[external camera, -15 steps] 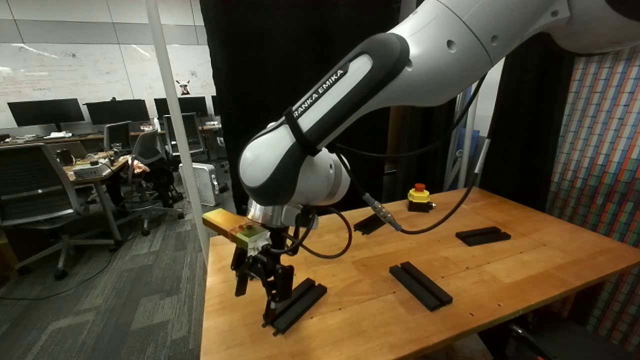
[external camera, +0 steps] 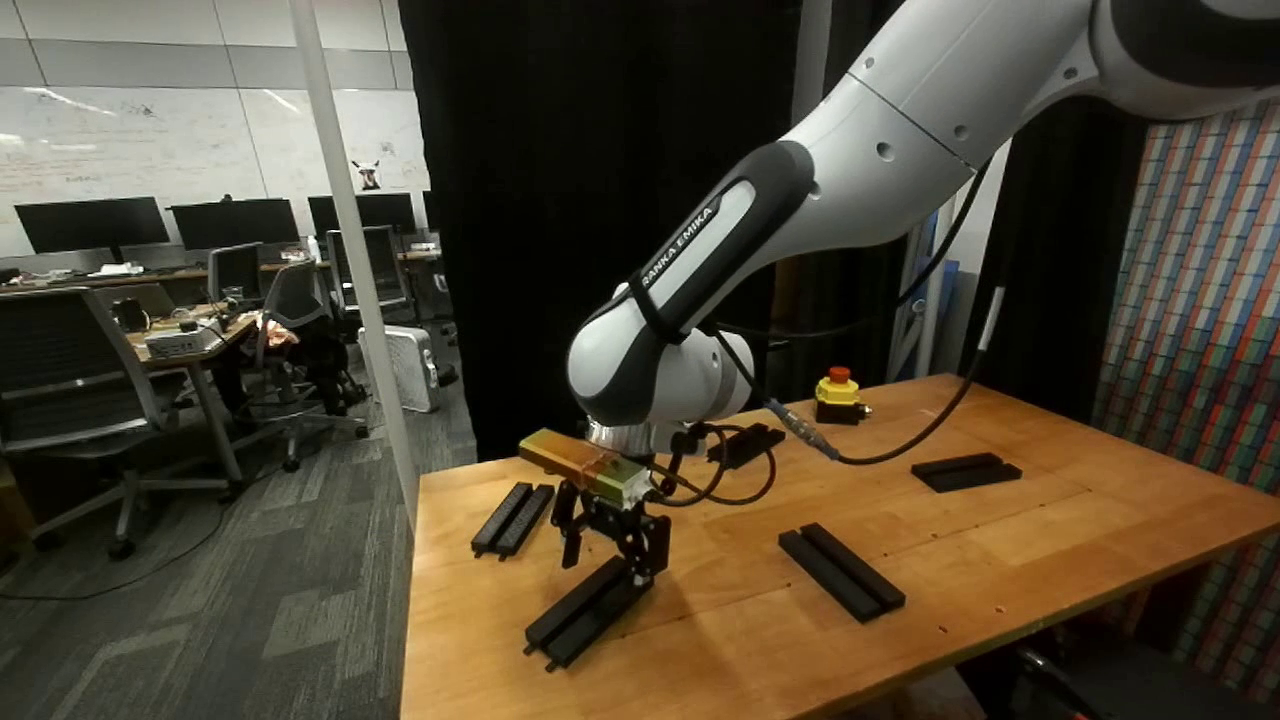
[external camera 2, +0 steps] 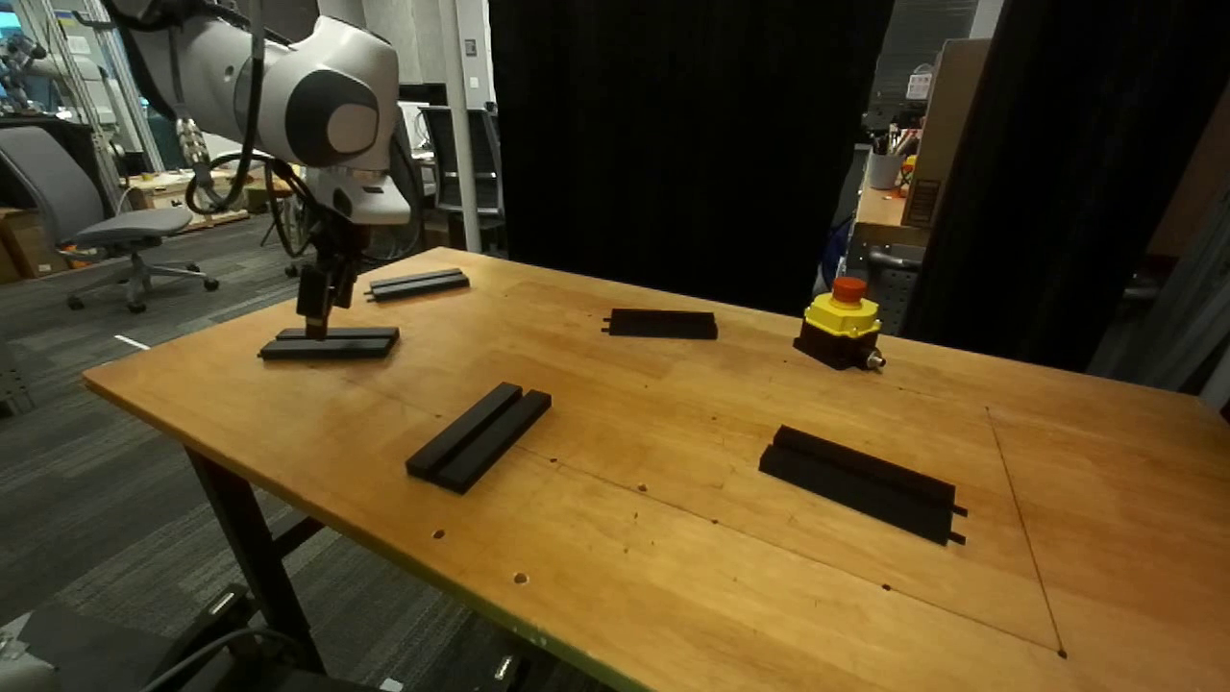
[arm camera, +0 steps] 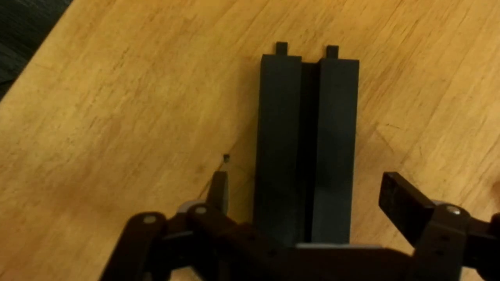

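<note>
In the wrist view a black grooved block (arm camera: 281, 140), two long bars side by side with small pegs at the far end, lies flat on the table. My gripper stands open, with its left finger (arm camera: 218, 192) and right finger (arm camera: 403, 206) on either side of the block and bare wood showing beside each. Exterior view 1 has the gripper (external camera: 608, 570) low over the peg-free end of this block (external camera: 570, 624). Nothing is held. The near end of the block is hidden by the gripper in the wrist view.
Similar black blocks lie around: one at the left edge (external camera: 512, 520), one mid-table (external camera: 840, 572), one far right (external camera: 966, 472) and one at the back (external camera 2: 663, 324). A yellow emergency stop (external camera 2: 842, 317) stands at the back. Open wood separates them.
In exterior view 1 my arm and gripper have moved right, from the block's pegged end toward its other end. The left-edge block has come into view. The blocks look unmoved.
</note>
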